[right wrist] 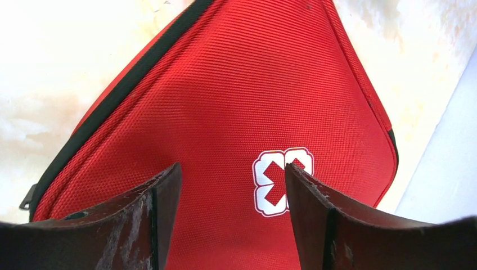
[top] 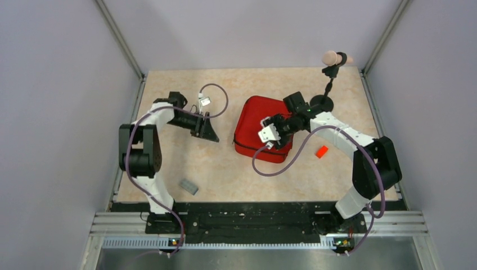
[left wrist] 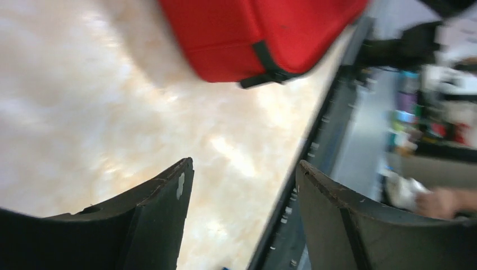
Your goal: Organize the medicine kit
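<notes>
The red medicine kit (top: pixel 251 132) lies closed in the middle of the table, a white-outlined cross on its lid (right wrist: pixel 337 112) and a dark zipper along its edge. My left gripper (top: pixel 205 129) is to the left of the medicine kit, apart from it; its fingers stand open with nothing between them, the medicine kit beyond them in the left wrist view. My right gripper is over the lid beside the cross, its fingers open with only red fabric seen beneath and between them.
A grey block (top: pixel 189 186) lies at the front left and an orange-red block (top: pixel 322 151) right of the medicine kit. A black stand (top: pixel 322 103) with a pale top is at the back right. The front middle of the table is clear.
</notes>
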